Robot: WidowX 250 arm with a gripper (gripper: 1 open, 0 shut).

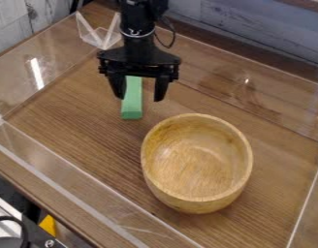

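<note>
My black gripper (140,87) hangs at the upper middle, open, its two fingers apart over a green block (131,108). The block is long and flat on the wooden table, partly hidden behind the gripper; whether the fingers touch it I cannot tell. A large wooden bowl (197,165) stands empty at the lower right of the gripper.
The wooden table (71,145) has free room to the left and right. A pale wall (252,29) runs along the back. A dark cable and a small yellow item lie beyond the lower left edge.
</note>
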